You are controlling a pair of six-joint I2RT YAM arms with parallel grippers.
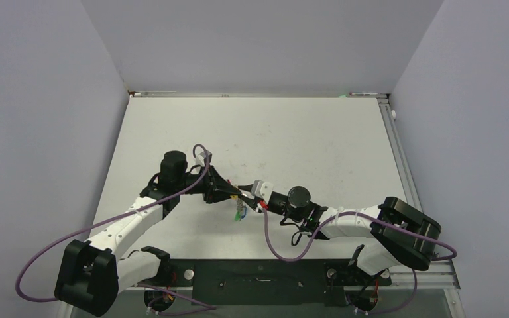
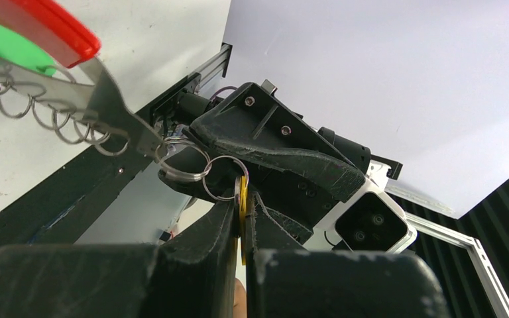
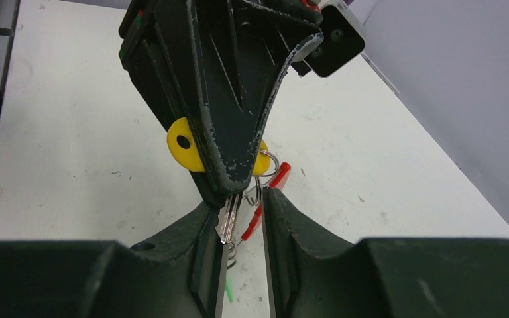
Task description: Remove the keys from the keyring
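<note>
My left gripper (image 1: 234,193) is shut, pinching a flat yellow tag (image 2: 242,205) edge-on, with a small ring (image 2: 225,158) through it. Linked to it hangs a bunch: stacked rings (image 2: 182,175), a metal key-like piece (image 2: 116,106), coiled rings, a red-handled piece (image 2: 59,33) and a green one (image 2: 13,46). My right gripper is at the tag's lower side, fingers part open around a metal piece (image 3: 229,215). Whether it grips that piece is unclear.
The white table (image 1: 265,126) is clear around both arms, with walls at the back and sides and a dark rail (image 1: 258,281) along the front.
</note>
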